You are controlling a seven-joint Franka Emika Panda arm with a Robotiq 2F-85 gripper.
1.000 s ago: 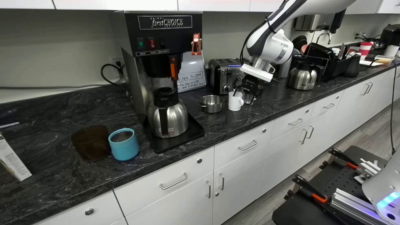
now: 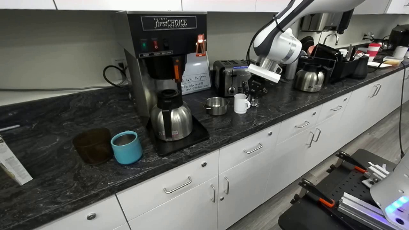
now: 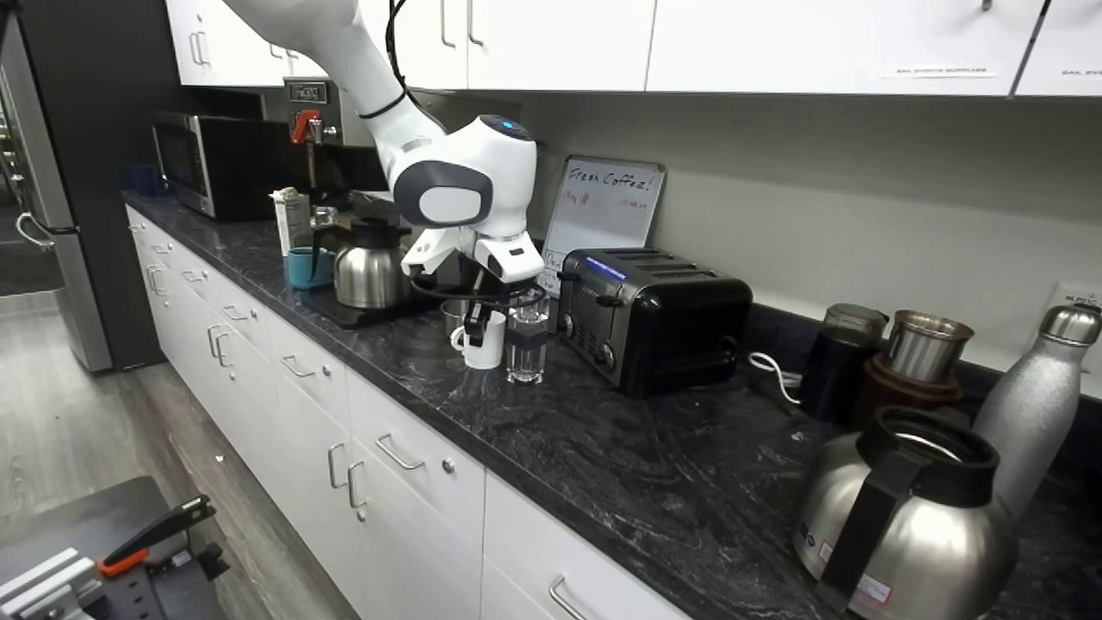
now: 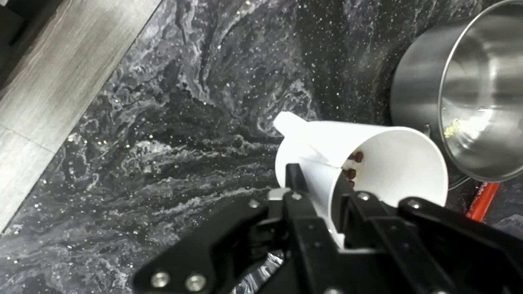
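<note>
A white mug (image 4: 402, 164) stands upright on the dark counter, with small reddish-brown bits at its bottom in the wrist view. My gripper is shut at its rim, one finger (image 4: 296, 177) outside the wall and the other inside, the thin white wall showing between them. In exterior view 1 the gripper (image 2: 253, 91) comes down at the right edge of the mug (image 2: 240, 103). Exterior view 2 shows a dark finger (image 3: 476, 322) over the mug (image 3: 485, 350). Part of the rim is hidden by the fingers.
A steel pot (image 2: 216, 106) sits close beside the mug. A clear glass (image 3: 527, 351) stands on the mug's other side, near the toaster (image 3: 661, 320). The coffee maker (image 2: 165, 34) with its carafe (image 2: 180, 120) is farther left. Counter in front of the mug is clear.
The fingers, spread around the mug's rim earlier, have closed together. The gripper has shifted very slightly right, and the mug stays in nearly the same place.
</note>
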